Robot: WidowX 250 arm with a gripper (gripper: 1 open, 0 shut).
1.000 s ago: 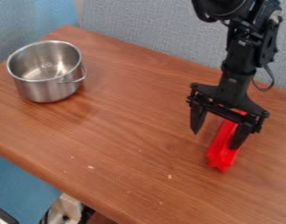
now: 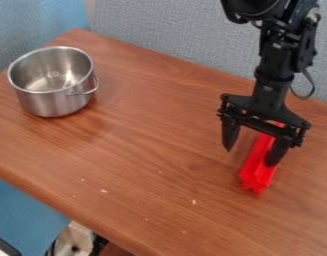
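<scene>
My black gripper [image 2: 251, 150] stands open over a long red object [image 2: 255, 175] on the right part of the wooden table, its fingers on either side of the object's upper portion; whether they touch it I cannot tell. A shiny steel pot [image 2: 54, 90] sits at the left of the table.
The wooden table [image 2: 139, 170] is bare between the pot and the gripper. Its left edge drops to a blue floor at the lower left, and a grey textured wall [image 2: 152, 25] runs along the back.
The gripper and arm have shifted very slightly, and the red object looks nearly the same.
</scene>
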